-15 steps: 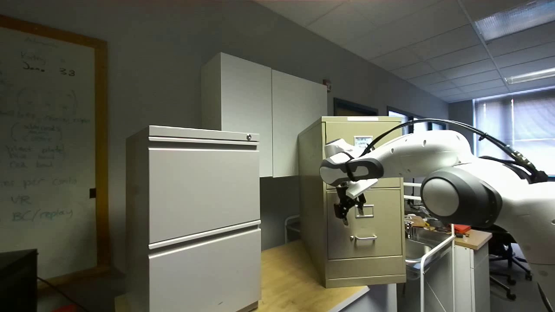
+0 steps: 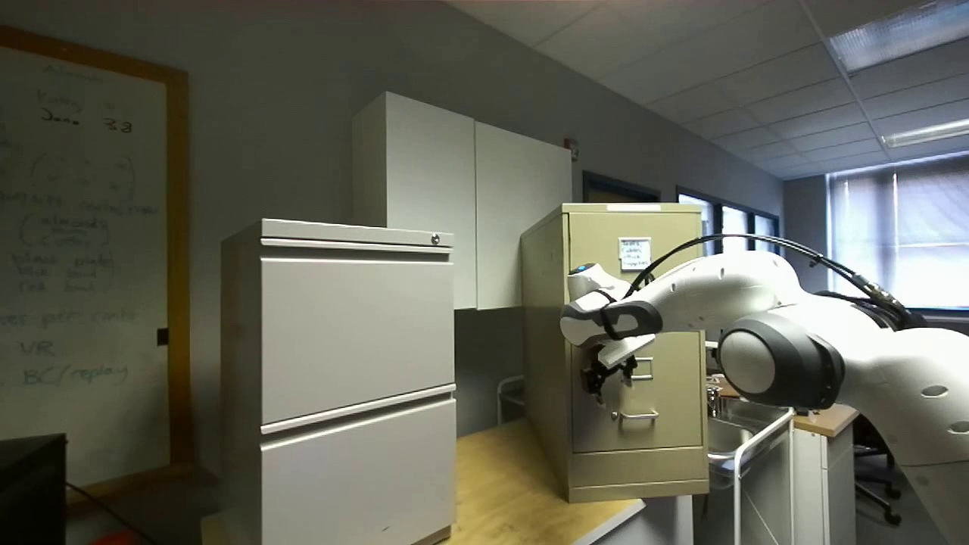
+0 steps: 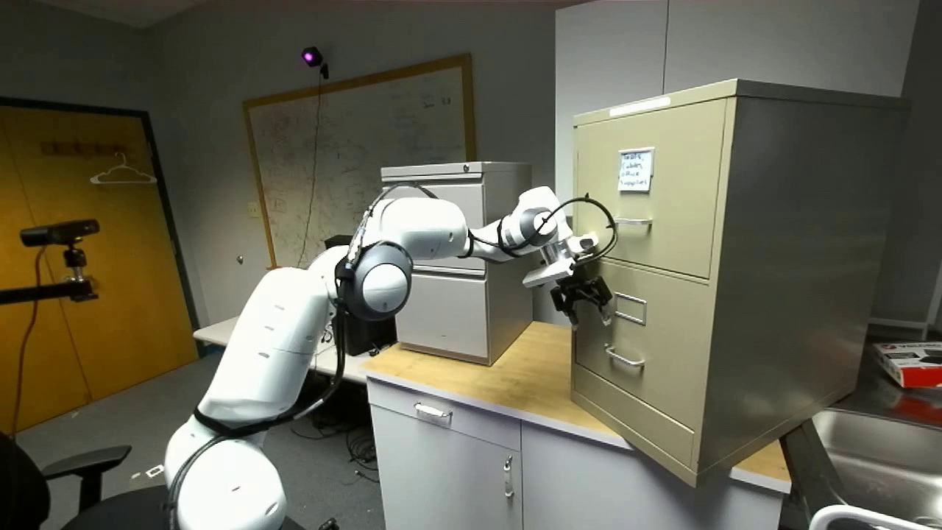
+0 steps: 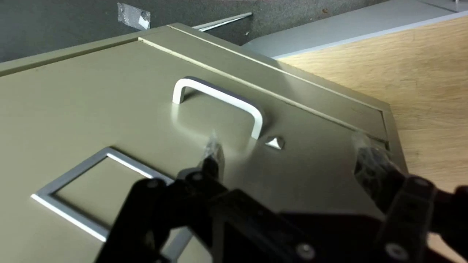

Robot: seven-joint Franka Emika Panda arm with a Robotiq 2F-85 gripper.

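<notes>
The beige filing cabinet (image 3: 658, 230) stands on the wooden counter, both drawers closed. Its lower drawer has a silver pull handle (image 4: 219, 95), a small lock (image 4: 275, 142) beside it and an empty label frame (image 4: 74, 175). My gripper (image 3: 589, 319) hangs in front of that drawer, above and to the left of the lower handle in exterior view 2. In the wrist view its two fingers (image 4: 378, 175) are spread wide, with only the drawer face behind the gap. The handle lies clear beyond the fingertips, untouched. Exterior view 1 shows the gripper (image 2: 606, 380) from the side, close to the drawer front.
A white two-drawer cabinet (image 3: 508, 256) shares the counter (image 3: 521, 380), with bare wood between the two. A metal sink (image 3: 883, 459) and a red-and-white box (image 3: 914, 361) sit at the right in exterior view 2. A white rail (image 2: 763, 440) stands beside the beige cabinet.
The arm has moved slightly lower, and the gripper has tilted, its fingers now lower against the lower drawer. The elbow has shifted a little left in exterior view 1. Drawers look unchanged.
</notes>
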